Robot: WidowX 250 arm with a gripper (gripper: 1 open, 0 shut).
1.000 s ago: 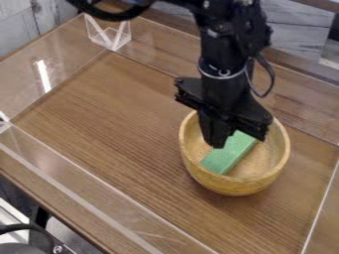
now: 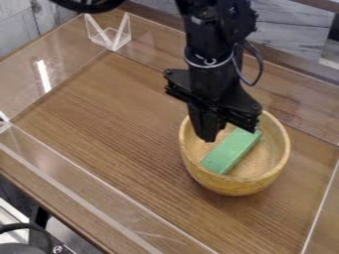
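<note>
My black gripper (image 2: 209,124) hangs over the left rear part of a round tan bowl (image 2: 259,174), its lower tip near the bowl's rim. It looks shut, with nothing visible between its fingers. A green rectangular block (image 2: 232,151) lies diagonally inside the bowl, its middle uncovered. The arm hides part of the bowl's back.
The wooden table (image 2: 93,129) is clear to the left and front of the bowl. A small clear wire-like holder (image 2: 109,32) stands at the back left. A grey wall runs along the back right.
The gripper has shifted slightly up and left over the bowl. The bowl and green block look almost unmoved.
</note>
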